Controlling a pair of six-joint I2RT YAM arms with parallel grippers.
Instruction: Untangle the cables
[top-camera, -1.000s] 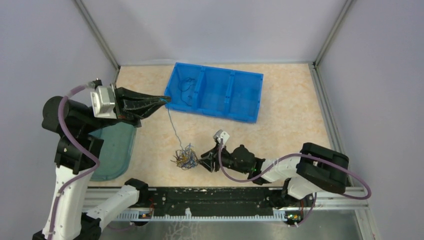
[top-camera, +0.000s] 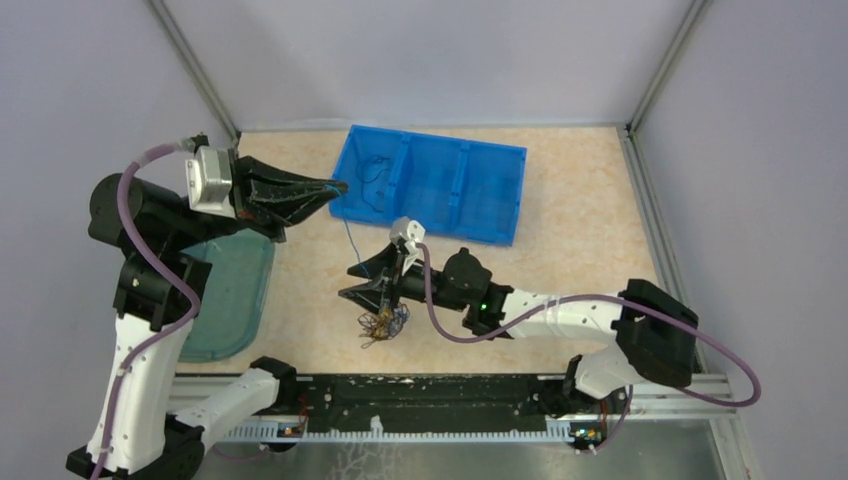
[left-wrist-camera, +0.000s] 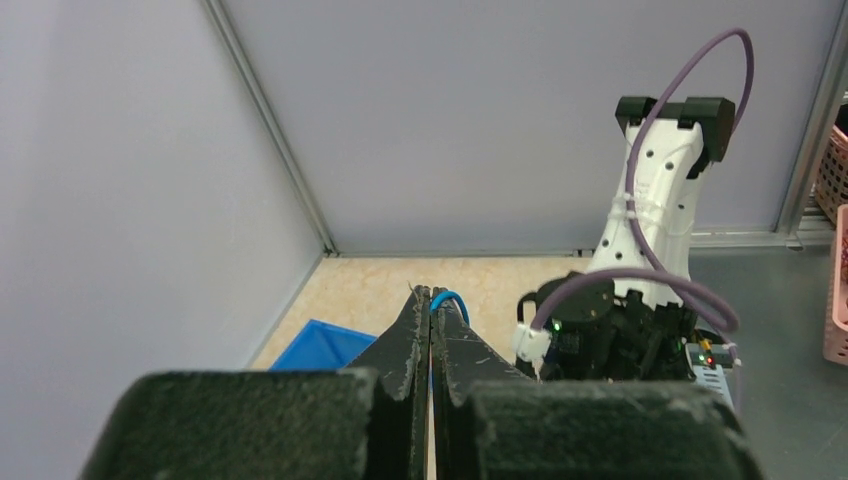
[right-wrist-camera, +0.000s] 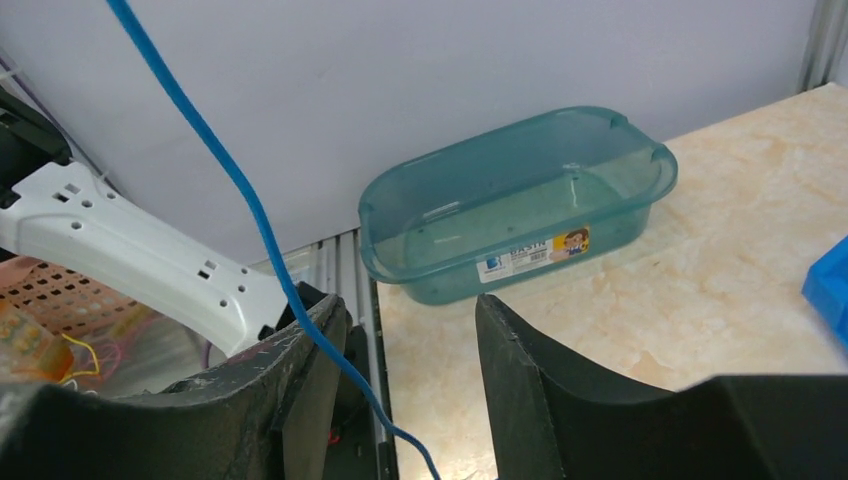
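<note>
High at the left, my left gripper (top-camera: 338, 187) is shut on a thin blue cable (left-wrist-camera: 449, 297), which runs downward from its fingertips. My right gripper (top-camera: 348, 282) stands open below it, and the blue cable crosses its fingers diagonally in the right wrist view. A tangle of blue and yellow cables (top-camera: 383, 323) shows just below the right gripper in the top view, partly hidden by it.
A blue three-compartment box (top-camera: 430, 180) stands at the back, with a blue cable lying in its left compartment. A green translucent bin (top-camera: 215, 310) is at the left, partly under my left arm. The board is clear at the right rear.
The left gripper rose slightly with the cable; the tangle shifted a little.
</note>
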